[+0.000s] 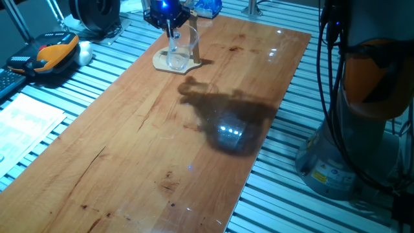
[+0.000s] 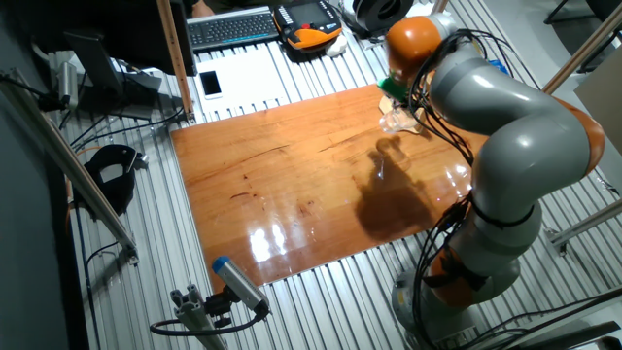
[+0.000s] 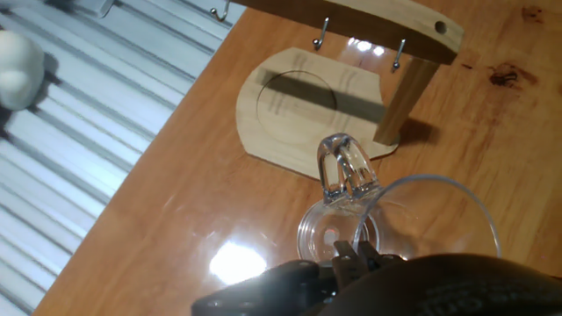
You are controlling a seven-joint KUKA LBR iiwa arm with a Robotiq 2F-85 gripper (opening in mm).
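A clear mug (image 3: 430,181) with a looped handle hangs tilted from my gripper, whose dark fingers are closed on its wall near the rim. In the wrist view the handle points toward the wooden mug stand (image 3: 259,132), which has a round recess in its base and metal hooks along its top bar. Exterior view 1 shows the mug (image 1: 179,57) in front of the stand (image 1: 195,48) at the table's far end, with my gripper (image 1: 171,30) just above it. The arm mostly hides the gripper in exterior view 2, where the mug (image 2: 395,121) shows beside the stand.
The wooden tabletop (image 1: 139,139) is otherwise bare, with the arm's shadow across it. Left of it lie papers (image 1: 29,129), an orange and black device (image 1: 45,53) and a white object (image 1: 84,54). A blue item (image 1: 207,8) sits behind the stand.
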